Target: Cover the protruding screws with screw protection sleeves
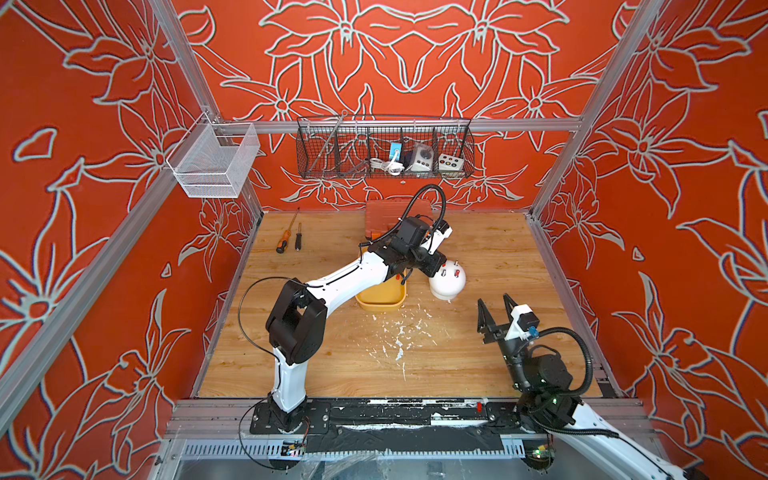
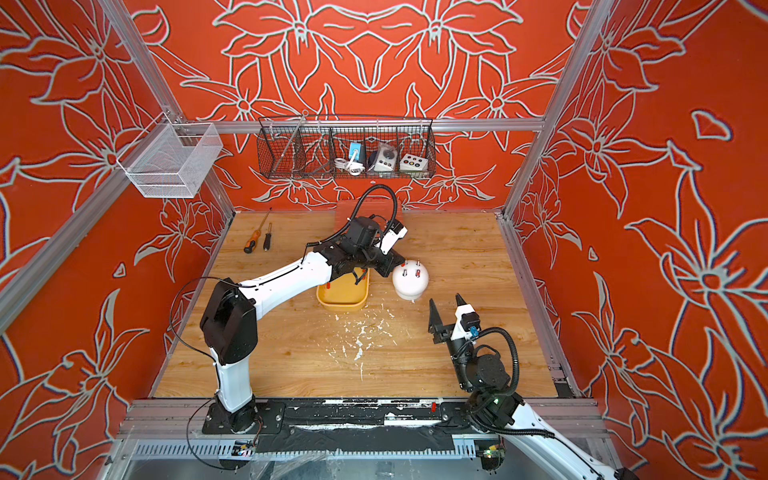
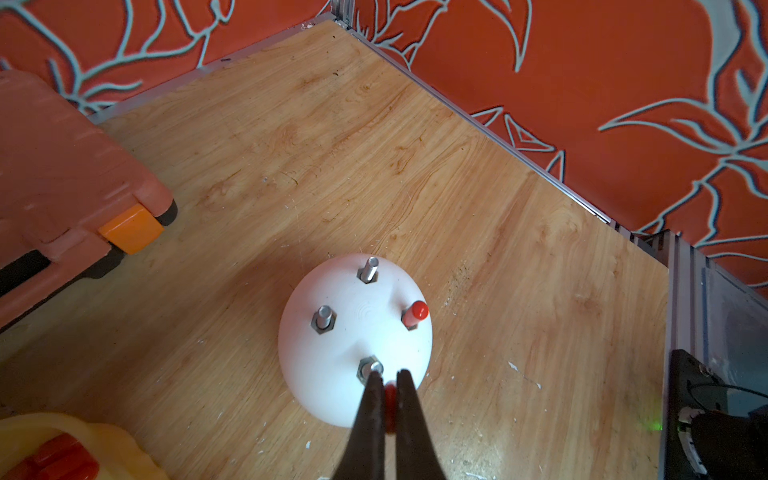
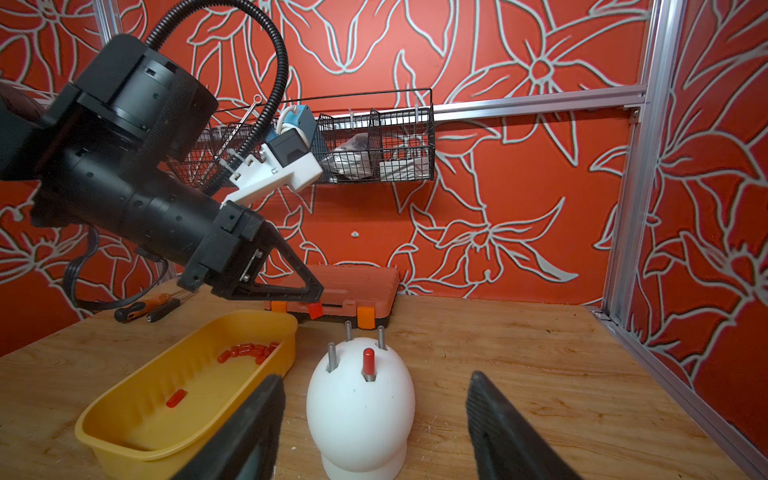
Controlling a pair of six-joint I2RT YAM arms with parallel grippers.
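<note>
A white dome [image 3: 336,352] stands on the table, several metal screws rising from its top. One screw carries a red sleeve [image 3: 419,310]; bare ones include the far screw [image 3: 369,269], the left screw [image 3: 323,317] and the near screw [image 3: 369,368]. My left gripper is shut on another red sleeve [image 4: 315,310], held above and beside the dome, apart from the screws. Loose red sleeves [image 4: 248,350] lie in a yellow tray [image 4: 112,444]. To the dome's front right, my right gripper [image 1: 494,301] is open and empty.
Behind the tray is a red case [image 4: 376,284]. Two screwdrivers [image 1: 288,234] lie at the back left. White scraps [image 1: 398,332] litter the table before the tray. The table right of the dome is clear.
</note>
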